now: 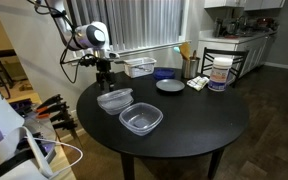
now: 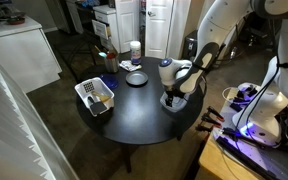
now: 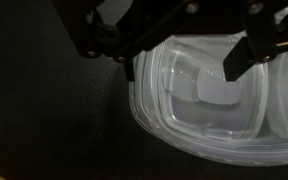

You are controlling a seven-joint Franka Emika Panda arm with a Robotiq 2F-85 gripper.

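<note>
Below my gripper, a clear plastic container [image 3: 199, 95] with rounded corners fills much of the wrist view. The fingers [image 3: 240, 60] stand apart: one is by the container's left rim, the other over its inside. Nothing shows clamped between them. In exterior view 1 the same container [image 1: 115, 103] lies near the table's left edge, below the arm. A second clear container [image 1: 140, 119], open at the top, stands to its right. Exterior view 2 has my gripper [image 2: 169, 97] low over the table; the arm partly covers what lies there.
The black oval table [image 1: 189, 125] is bare on its right side. Toward the back stand a white basket [image 1: 139, 67], a blue bowl [image 1: 164, 73], a grey plate [image 1: 170, 86], a utensil holder [image 1: 192, 66] and a white tub [image 1: 220, 73].
</note>
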